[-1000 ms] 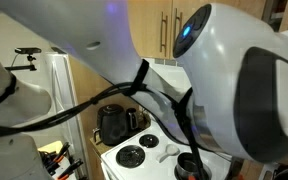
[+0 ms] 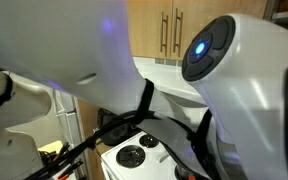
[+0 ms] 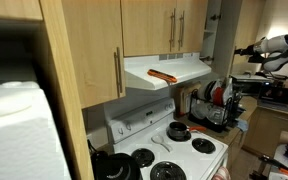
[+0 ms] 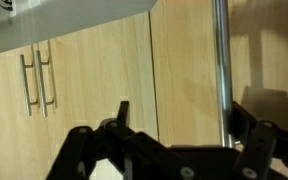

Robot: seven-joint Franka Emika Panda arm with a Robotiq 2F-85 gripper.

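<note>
In the wrist view, my gripper is open, with its two dark fingers spread wide in front of a light wooden cabinet door. A long metal handle runs upright between the fingers, close beside the right finger; whether they touch I cannot tell. Exterior view 1 shows the large white arm across much of the picture, but not the gripper. I cannot make out my gripper in exterior view 2.
Two more cabinet handles stand at the wrist view's left. Below the cabinets in exterior view 2 are a white hood with an orange object on it, and a stove bearing a dark pot.
Over the last second the arm's rounded white joint has shifted right and down in exterior view 1, covering more of the stove. In exterior view 1, the arm sits a little lower than about a second ago.
</note>
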